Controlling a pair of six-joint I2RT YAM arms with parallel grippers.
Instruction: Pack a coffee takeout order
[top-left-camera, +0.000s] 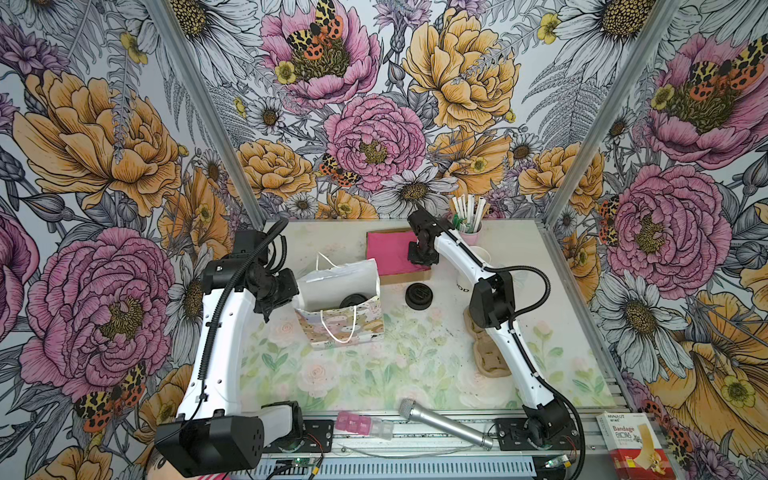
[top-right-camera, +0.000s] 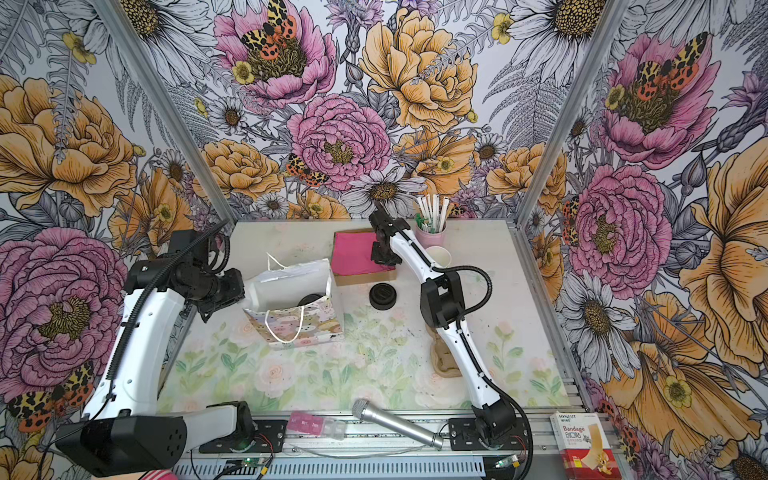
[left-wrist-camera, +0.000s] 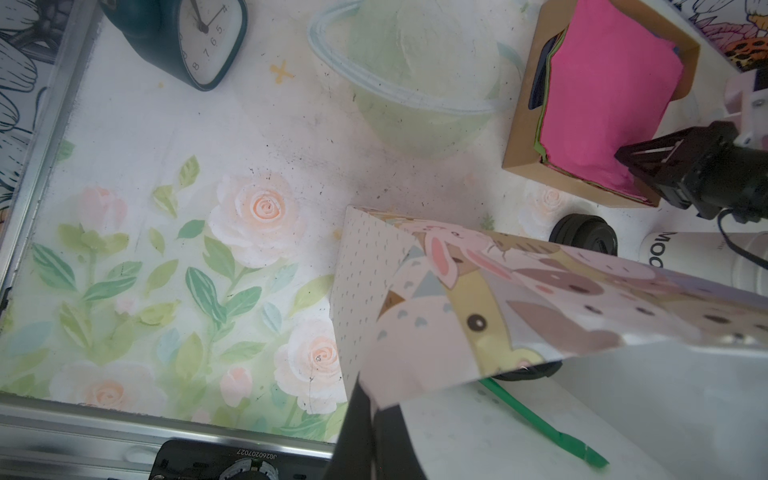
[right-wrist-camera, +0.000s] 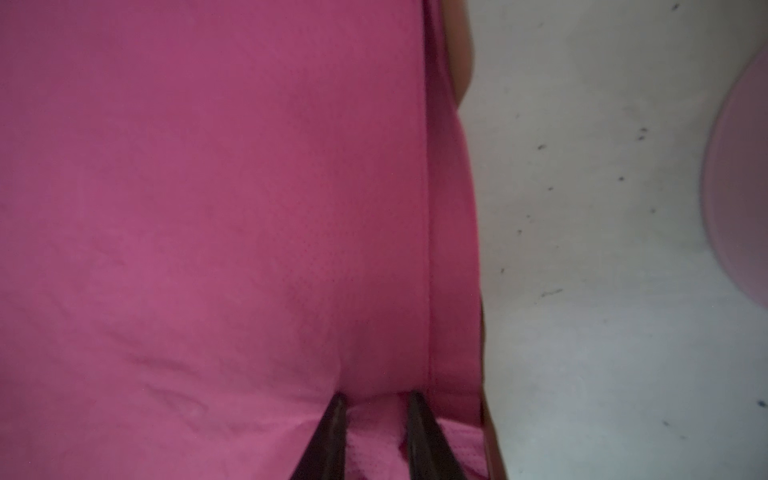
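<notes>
Beside the left rim of the animal-print paper bag (top-left-camera: 344, 322) is my left gripper (top-left-camera: 286, 294). Its fingers are shut at the bag's edge in the left wrist view; whether paper lies between them cannot be told. A dark round lid (top-left-camera: 352, 301) and a green strip (left-wrist-camera: 544, 424) show inside the bag. My right gripper is down on the pink napkins (right-wrist-camera: 240, 200), fingers apart, with pink material creased between them. The napkins fill a brown box (left-wrist-camera: 520, 152). A black lid (top-left-camera: 418, 296) lies on the table in front of it.
A white cup (left-wrist-camera: 680, 249) stands under the right arm, with a pink holder of straws (top-left-camera: 469, 232) behind. A brown cup carrier (top-left-camera: 489, 356) lies at right. In the left wrist view, a clock (left-wrist-camera: 204, 40) and clear round container (left-wrist-camera: 416, 96) appear. The front middle holds a silver microphone and a small pink packet.
</notes>
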